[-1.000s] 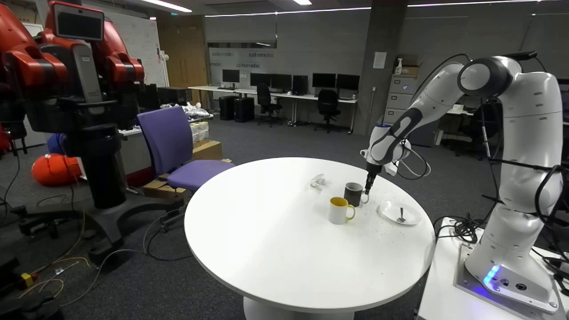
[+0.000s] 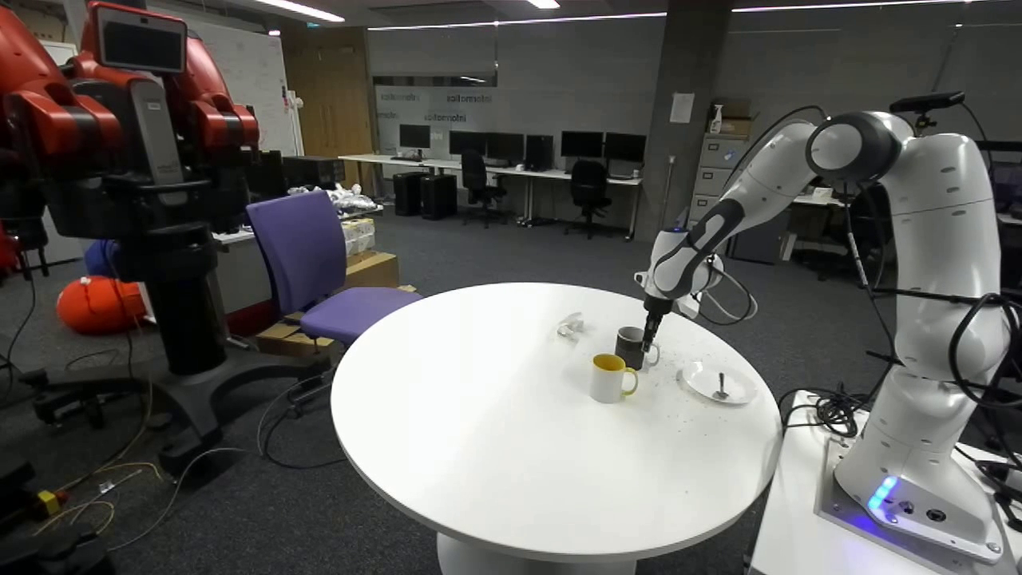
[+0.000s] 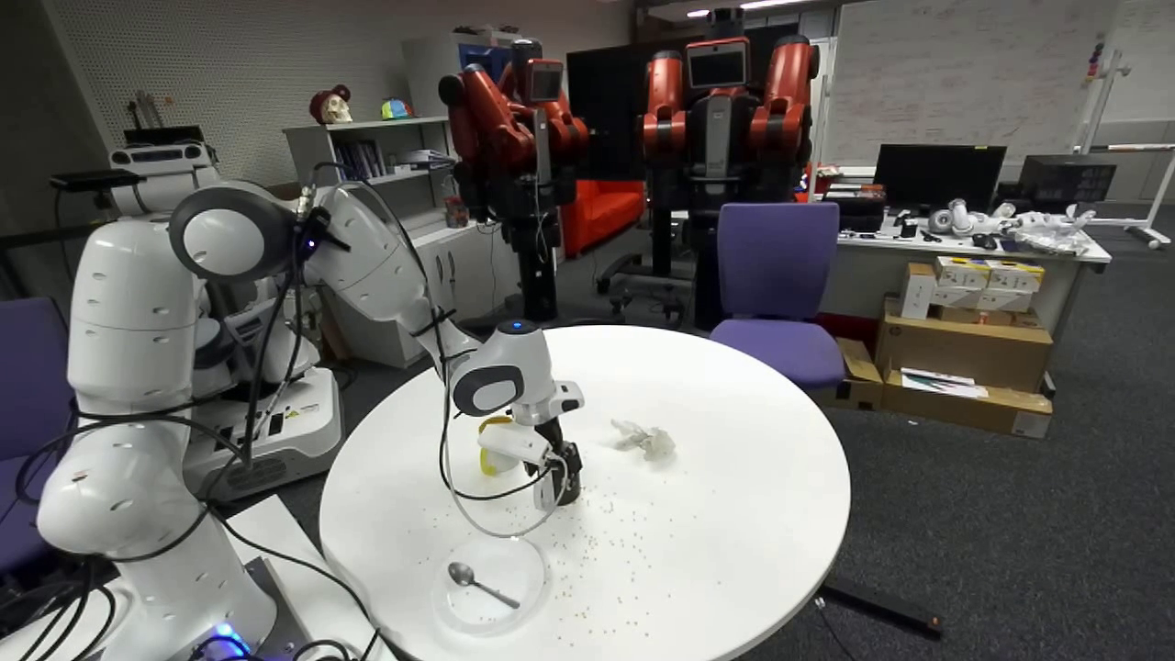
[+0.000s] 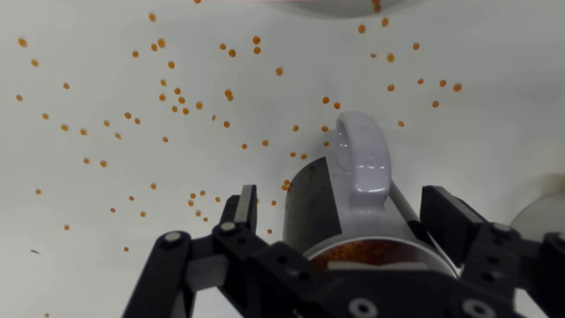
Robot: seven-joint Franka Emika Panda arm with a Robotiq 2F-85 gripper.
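The dark grey mug point(image 2: 628, 349) stands upright on the round white table point(image 2: 460, 422). In the wrist view, my gripper is open around this mug. Its left finger point(image 4: 244, 212) is clear of the mug's dark side point(image 4: 312, 212), while the right finger point(image 4: 445, 220) sits closer to the opposite side. A pale handle point(image 4: 371, 159) points up the picture between them. Small orange-brown bits point(image 4: 347, 253) show inside the mug; the gripper body covers part of its opening. In exterior view 2, the gripper and wrist hide much of the mug.
Close by stands a white mug with a yellow inside point(image 2: 606, 385). A pale plate point(image 2: 695, 385) carries a spoon point(image 3: 485, 586). Crumpled clear plastic point(image 3: 650, 442) lies farther across. Several orange grains point(image 4: 180, 100) are scattered on the table. Much of the tabletop is bare.
My gripper has moved left in exterior view 1, from the handle side to over the dark mug. The mugs, plate and plastic look nearly unmoved.
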